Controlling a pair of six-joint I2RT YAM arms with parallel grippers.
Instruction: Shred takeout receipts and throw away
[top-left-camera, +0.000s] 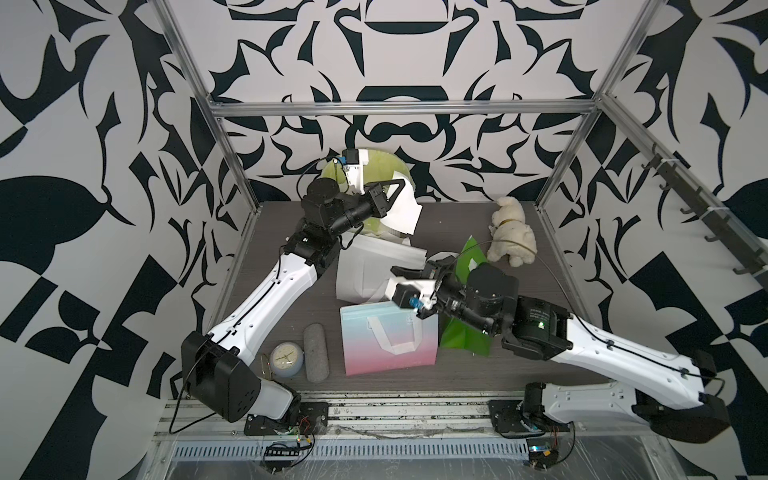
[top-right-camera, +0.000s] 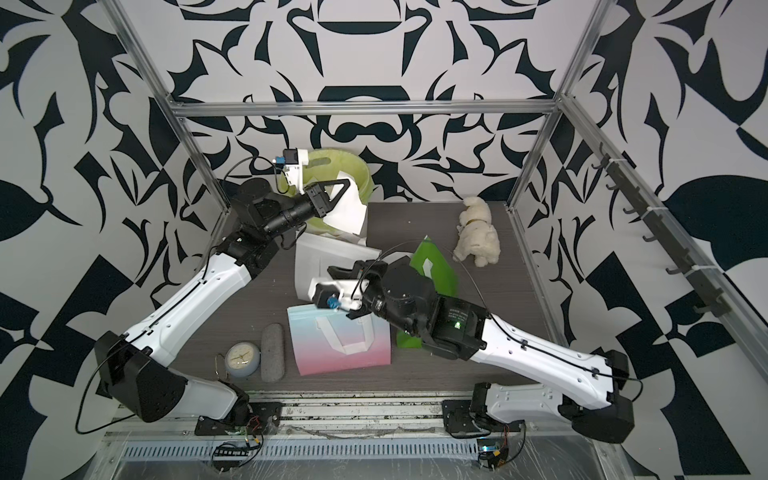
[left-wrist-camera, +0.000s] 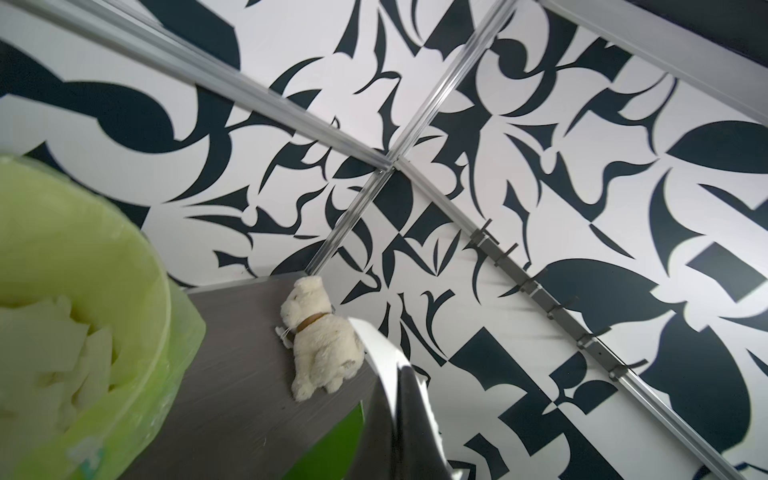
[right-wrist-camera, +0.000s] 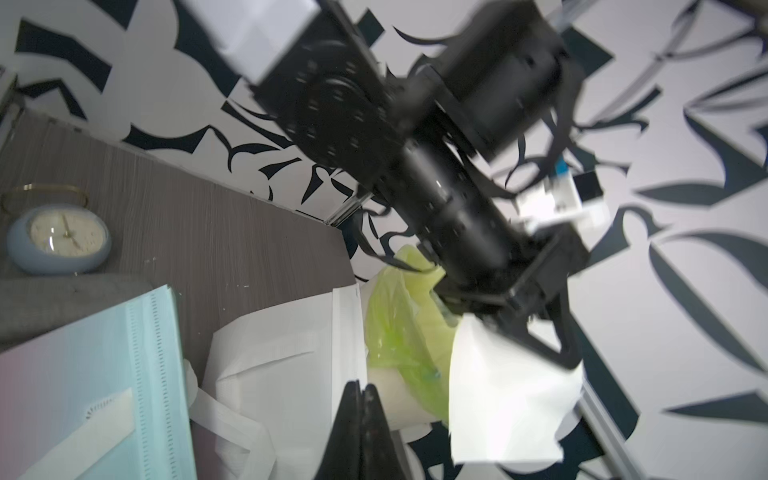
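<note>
My left gripper (top-left-camera: 392, 192) is shut on a white paper piece (top-left-camera: 401, 209) hanging from its tips at the rim of the yellow-green lined bin (left-wrist-camera: 160, 336) at the back. Torn white pieces (left-wrist-camera: 40, 352) lie inside the bin, seen in the left wrist view. My right gripper is shut, with nothing seen between its fingers, low over the middle of the table above a white bag (top-left-camera: 360, 264) and the pink-blue bag (top-left-camera: 388, 352).
A green bag (top-left-camera: 468, 336) lies right of centre, a cream plush dog (top-left-camera: 512, 236) at back right. A clock (top-left-camera: 285, 358) and grey cylinder (top-left-camera: 316, 352) sit at front left. Bare table (top-right-camera: 256, 296) shows at left.
</note>
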